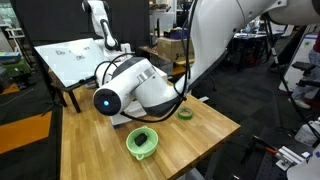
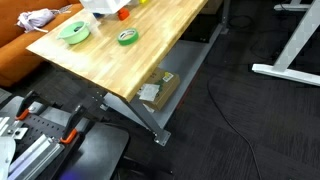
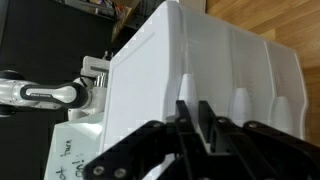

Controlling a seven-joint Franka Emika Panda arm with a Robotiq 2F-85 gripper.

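Note:
A white drawer unit (image 3: pixel 145 75) fills the middle of the wrist view, with several pale handles on its front. My gripper is at one of these, its dark fingertips close on either side of a white drawer handle (image 3: pixel 189 88). It looks shut on that handle. In exterior view 1 the arm (image 1: pixel 140 85) covers the gripper and most of the unit. Only the top edge of exterior view 2 catches part of the white unit (image 2: pixel 104 5). How far any drawer stands out cannot be made out.
On the wooden table, a green bowl (image 1: pixel 142 152) with a dark item inside stands near the arm. A green ring like a tape roll (image 1: pixel 185 113) lies to its right. The table's front corner (image 2: pixel 130 92) is bare, and the table's left side is clear.

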